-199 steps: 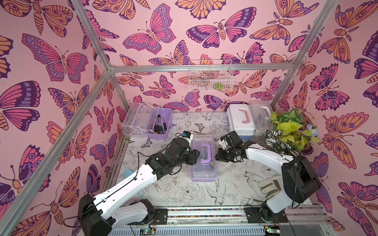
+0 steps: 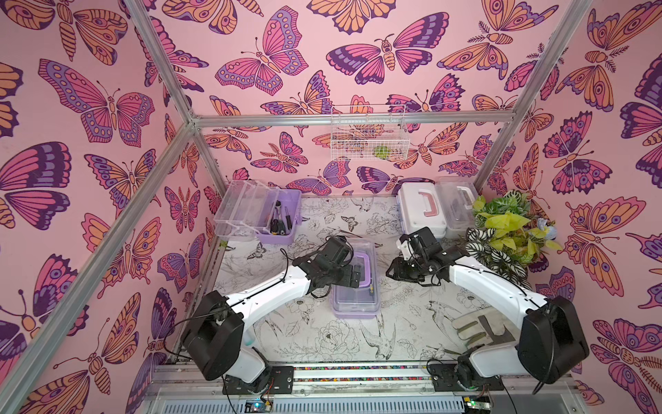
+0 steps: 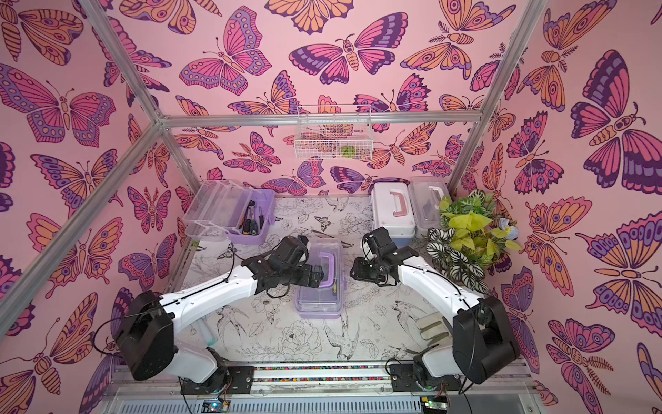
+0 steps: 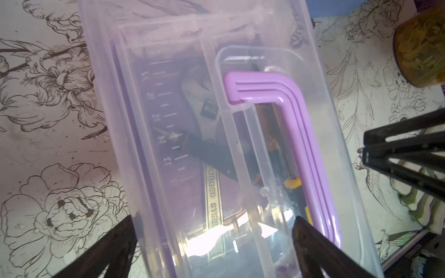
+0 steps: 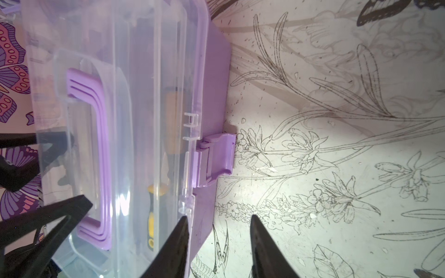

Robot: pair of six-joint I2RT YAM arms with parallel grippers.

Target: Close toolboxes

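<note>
A lilac toolbox [image 2: 355,303] with clear lid and purple handle lies centre, lid down over tools; in the right wrist view its side latch [image 5: 217,159] sticks outward. My left gripper is open above the lid. My right gripper is open at the latch side. At back left another lilac toolbox [image 2: 279,234] holds tools uncovered, its clear lid [image 2: 241,207] raised or folded left. A white toolbox [image 2: 424,207] with pink handle stands back right, beside a clear-lidded box [image 2: 455,203].
Plants [image 2: 510,227] crowd the right side. Gloves [image 2: 479,324] lie front right. A wire basket [image 2: 369,145] hangs on the back wall. Patterned table surface is free in front of the centre toolbox and between the back boxes.
Over the last second my left arm has risen and moved forward over the centre toolbox. My right gripper has moved slightly right, away from that box, its arm shifting.
</note>
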